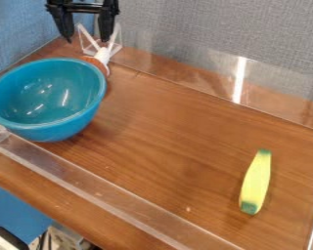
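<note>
My black gripper (85, 27) hangs at the top left, above the back left corner of the wooden table, its fingers pointing down and open. Below it, a white object (99, 55) with pale, thin prongs sits by the back left corner, partly behind the bowl. A large teal bowl (44, 103) stands empty at the left. A yellow banana-like object (254, 183) with green ends lies lengthwise at the right of the table.
The wooden table (159, 151) is clear in the middle. Transparent low walls run along its back and front edges. Grey and blue padded walls stand behind and to the left.
</note>
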